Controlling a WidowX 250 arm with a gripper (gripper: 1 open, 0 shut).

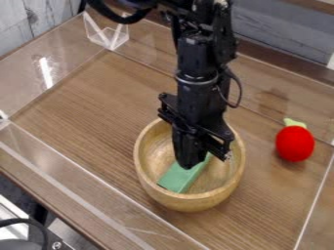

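My black gripper (pixel 183 156) hangs down into a wooden bowl (pixel 162 190) in the lower middle of the view. It is shut, with its fingertips low over a green block (pixel 182 177) that lies inside the bowl. Whether the tips touch the block I cannot tell. The arm hides the back part of the bowl and part of the block.
A red tomato-like object (pixel 294 144) with a small pale green item (pixel 294 124) behind it sits to the right of the bowl. The left of the wooden table (pixel 78 117) is clear. A clear plastic piece (pixel 104 29) stands at the back left.
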